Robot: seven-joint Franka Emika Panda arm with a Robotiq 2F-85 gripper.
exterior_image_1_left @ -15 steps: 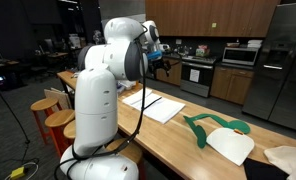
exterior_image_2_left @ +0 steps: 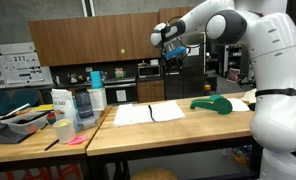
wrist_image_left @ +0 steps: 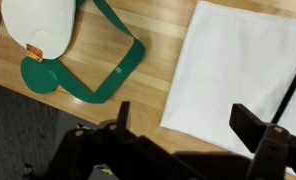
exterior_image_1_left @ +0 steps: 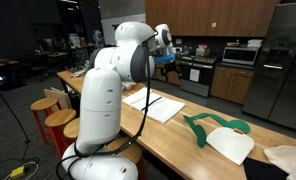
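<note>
My gripper is open above the wooden table, its two dark fingers wide apart with nothing between them. High over the table, the same gripper (exterior_image_1_left: 169, 68) appears in exterior view 1, and the second exterior view shows the gripper (exterior_image_2_left: 171, 64) well clear of the surface. Below it lies a flat white sheet (wrist_image_left: 213, 75) with a thin black stick (wrist_image_left: 291, 88) across it. To the left in the wrist view, a green strap (wrist_image_left: 116, 80) curls beside a white rounded piece (wrist_image_left: 40, 25).
A black cloth (exterior_image_1_left: 263, 170) and another white piece (exterior_image_1_left: 288, 157) lie near the table's right end. In exterior view 2, a cup (exterior_image_2_left: 64, 130) and crowded trays occupy the left side. Stools (exterior_image_1_left: 60, 118) stand beside the table. Bare wood (exterior_image_1_left: 168, 140) shows between sheet and strap.
My gripper has shifted slightly to the right in exterior view 1, and the upper arm has moved with it. The objects on the table have stayed put.
</note>
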